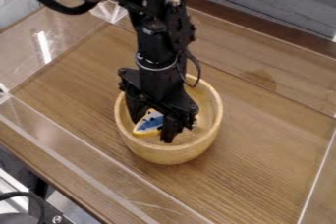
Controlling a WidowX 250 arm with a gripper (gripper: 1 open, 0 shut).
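Observation:
A light wooden bowl [172, 149] rests on the wooden table. The black gripper [160, 118] reaches down into it from above. Low in the bowl, between the dark fingers, is a small item [151, 123] with blue, white and yellow parts. The gripper appears closed around it, though the fingers hide much of the item and the exact contact.
Bare tabletop [262, 159] lies to the right of the bowl and to its left. A grey wall [262, 22] runs along the back. The table's front edge is at lower left, with cables and white objects beyond it.

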